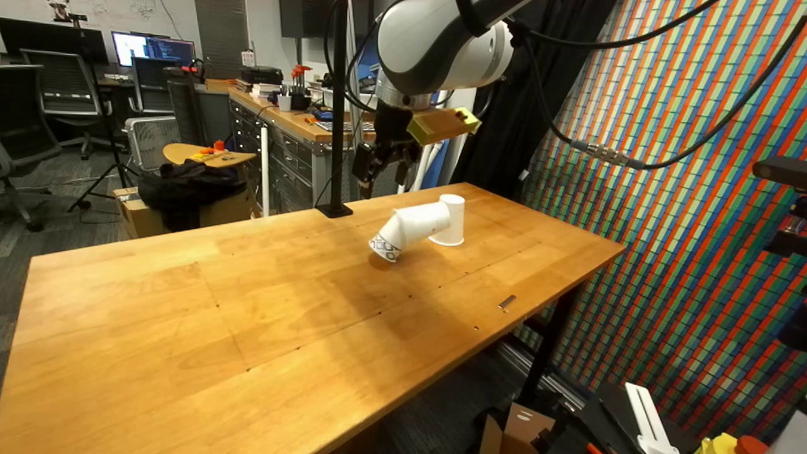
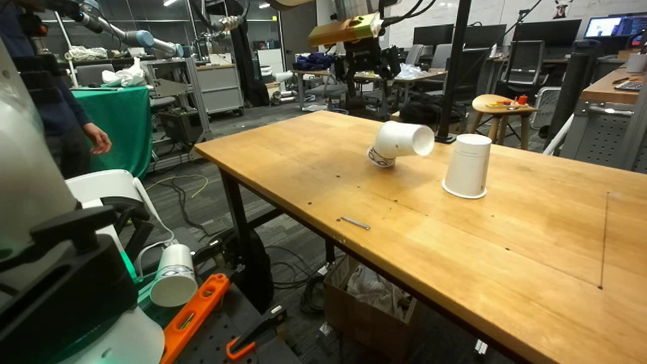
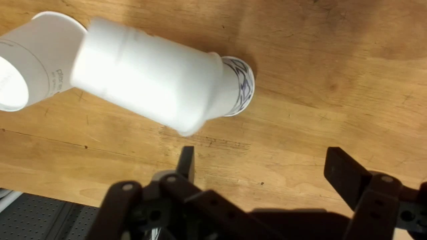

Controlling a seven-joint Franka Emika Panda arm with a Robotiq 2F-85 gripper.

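A white cup [image 1: 423,219] leans over sideways, blurred in the wrist view, off the top of a smaller patterned cup [image 1: 384,248] on the table. In exterior view 2 the tipped cup [image 2: 400,138] shows its round end to the right, with the patterned cup [image 2: 380,158] under its left end. Another white cup [image 2: 468,167] stands upside down to the right of them. In the wrist view that standing cup [image 3: 44,60] is at the upper left, close to the tipped one [image 3: 148,72]. Above the cups my gripper is open, its fingers wide apart and nothing between them.
The wooden table [image 1: 227,325] is mostly bare. A small metal strip [image 2: 355,222] lies near its edge, and a black post [image 1: 340,113] rises at the back edge. Off the table, a further cup [image 2: 174,276] lies beside an orange level [image 2: 197,315].
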